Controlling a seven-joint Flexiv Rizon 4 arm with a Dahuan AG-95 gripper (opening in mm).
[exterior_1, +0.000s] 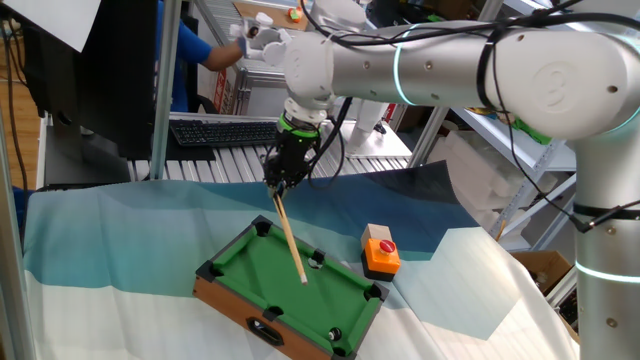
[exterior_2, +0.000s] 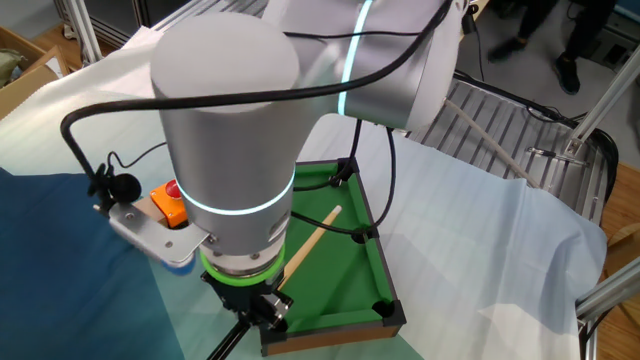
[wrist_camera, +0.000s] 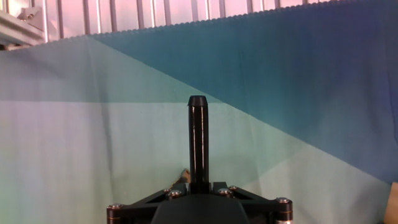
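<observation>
A cue stick with a pale wooden shaft (exterior_1: 290, 240) and a black butt (wrist_camera: 198, 137) is held in my gripper (exterior_1: 276, 188). In the wrist view the fingers are closed around the butt, which points up the picture. The shaft slants down over the green miniature pool table (exterior_1: 245, 280), its tip above the felt; whether it touches cannot be told. A dark ball (exterior_1: 335, 333) with some white lies near the corner pocket at the lower right. Something small and whitish (exterior_1: 317, 261) shows by the far side pocket, partly hidden.
An orange box with a red button (exterior_1: 388, 247) stands just right of the pool table, a cardboard-coloured block (exterior_1: 377, 232) behind it. A keyboard (exterior_1: 222, 133) lies beyond the cloth. Cloth to the left of the pool table is clear.
</observation>
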